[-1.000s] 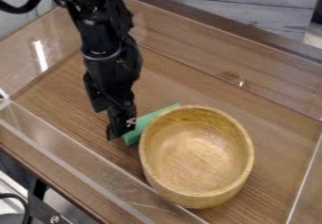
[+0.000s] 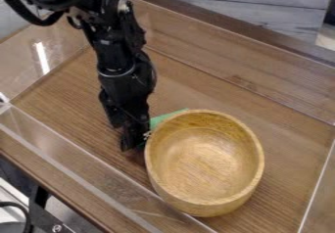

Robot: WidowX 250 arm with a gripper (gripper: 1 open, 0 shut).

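Observation:
The black arm reaches down from the top left, its gripper (image 2: 131, 134) low at the left side of a tan round bowl (image 2: 203, 161). A green object (image 2: 167, 116) shows just behind the bowl, between it and the gripper, mostly hidden. The fingertips are dark and crowded against the bowl's rim, so whether they hold anything cannot be told.
The wooden table (image 2: 242, 80) is otherwise clear behind and to the right of the bowl. A clear strip runs along the table's left and front edge, with cables at the lower left.
The gripper has moved down toward the bowl's left side and the green object, less of which shows now. The bowl is where it was.

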